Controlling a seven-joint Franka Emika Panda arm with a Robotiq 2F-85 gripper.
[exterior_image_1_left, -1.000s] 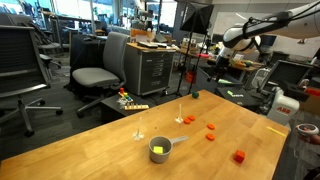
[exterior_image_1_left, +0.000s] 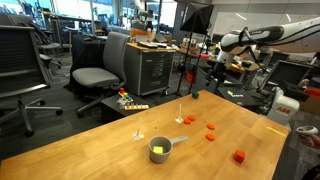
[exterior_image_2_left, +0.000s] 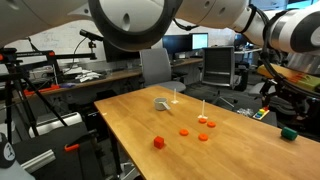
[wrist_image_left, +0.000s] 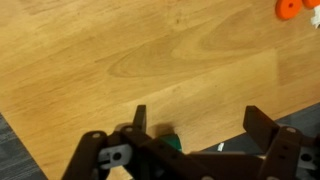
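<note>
My gripper hangs over the far end of the wooden table (exterior_image_1_left: 100, 155), fingers wide apart and nothing between them. In the wrist view a dark green object (wrist_image_left: 172, 141) lies close to the left finger, partly hidden behind the gripper's body. Exterior view 2 shows that green object (exterior_image_2_left: 289, 133) on the tabletop, below the raised gripper. A red block (exterior_image_1_left: 239, 156) sits near the right edge, well away from the gripper. Toward the middle stands a metal pot (exterior_image_1_left: 159, 151) with something yellow inside.
Several orange-red pieces (exterior_image_1_left: 190, 117) are scattered between the pot and the green object. A pale flat handle sticks out from the pot, and a thin white upright piece (exterior_image_1_left: 180, 110) stands farther back. Much of the near left tabletop is clear.
The arm has shifted slightly to the right in exterior view 1. The objects on the table appear unmoved.
</note>
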